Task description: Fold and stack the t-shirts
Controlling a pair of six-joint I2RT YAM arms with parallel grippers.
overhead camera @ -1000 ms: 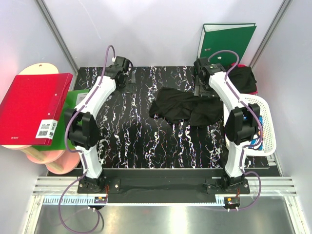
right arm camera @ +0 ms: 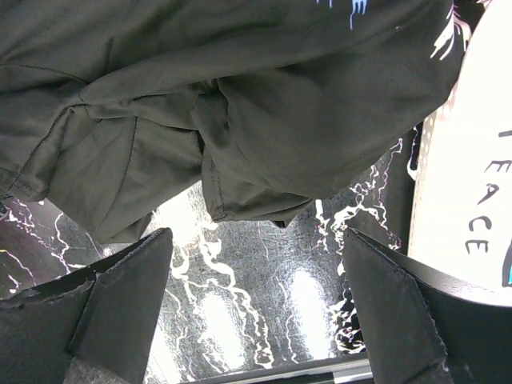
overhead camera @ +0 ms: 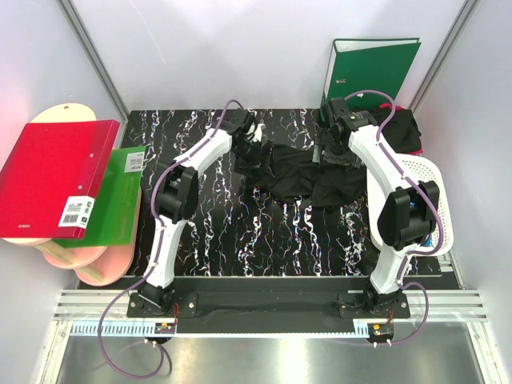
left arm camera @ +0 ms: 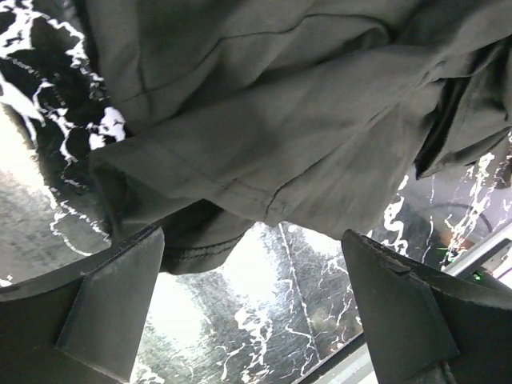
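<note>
A crumpled black t-shirt (overhead camera: 292, 180) lies across the middle-right of the dark marbled table; its seams and folds fill much of both wrist views (left arm camera: 264, 152) (right arm camera: 304, 120). My left gripper (overhead camera: 254, 160) hangs open over the shirt's left end, its fingers framing the fabric in the left wrist view. My right gripper (overhead camera: 332, 152) is open above the shirt's right part, with nothing between its fingers.
A white basket (overhead camera: 440, 216) stands at the right, touching or close to the shirt. Dark folded cloth (overhead camera: 400, 132) and a green binder (overhead camera: 368, 60) sit at the back right. Red and green folders (overhead camera: 60, 168) are at the left. The front-middle table is clear.
My left gripper has swung right from the back left to above the shirt's left end. The right arm has shifted slightly. The shirt looks unchanged.
</note>
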